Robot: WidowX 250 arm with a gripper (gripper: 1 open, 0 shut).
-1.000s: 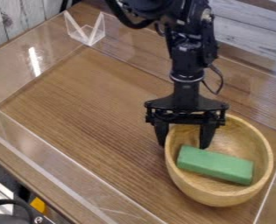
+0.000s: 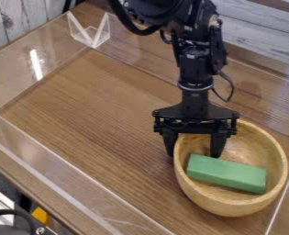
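Observation:
The black gripper (image 2: 194, 139) hangs from the arm over the back left of a wooden bowl (image 2: 267, 147) at the lower right, its fingers open and straddling the rim, the left one outside the bowl and the right one inside. A green rectangular block (image 2: 227, 173) lies in the front part of the bowl, in front of the fingers. Whether anything sits under the gripper body is hidden.
The wooden table (image 2: 79, 119) is clear to the left and behind. A clear V-shaped acrylic object (image 2: 88, 32) stands at the back left. A raised edge runs along the left, with dark hardware at the lower left corner.
The arm and gripper have shifted very slightly; the bowl and green block look almost unchanged.

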